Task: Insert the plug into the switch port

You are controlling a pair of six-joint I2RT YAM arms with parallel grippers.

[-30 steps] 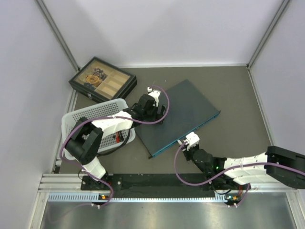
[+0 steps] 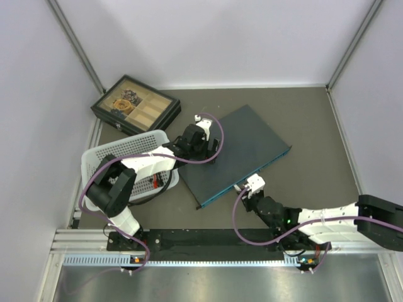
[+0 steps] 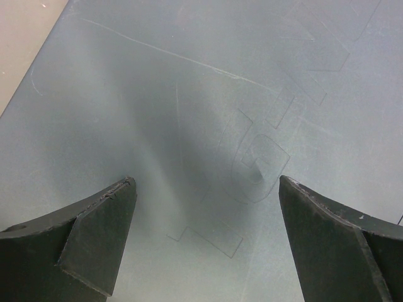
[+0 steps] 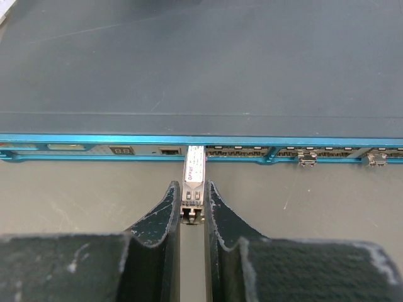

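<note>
The switch is a flat dark box with a blue front edge, lying diagonally on the table. In the right wrist view its row of ports runs across the middle. A silver plug with a white label reaches up to the front panel, just left of the open ports; how far it is inside a port cannot be told. Its outer end is pinched by my right gripper, shut on it. Over the switch's top, my left gripper stands open, only the scratched surface showing between its fingers.
Two other plugs sit in ports farther right, one of them a small metal plug. A white basket lies under the left arm, with a compartment case behind it. Table space right of the switch is clear.
The right gripper shifted slightly away from the switch's front. The left arm and the switch have stayed put.
</note>
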